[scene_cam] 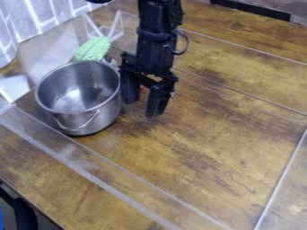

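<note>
The black robot gripper [143,101] hangs low over the wooden table, just right of a large steel pot [77,99] with a wire handle. Its two dark fingers are spread apart, and I see nothing held between them, though the area behind them is dark. A pale green, striped object [93,52] lies behind the pot, partly hidden by it.
The wooden table [222,144] is bare across the right and front. A white item [14,88] sits at the left edge, with a whitish cloth or curtain at the upper left. Clear strips run along the table.
</note>
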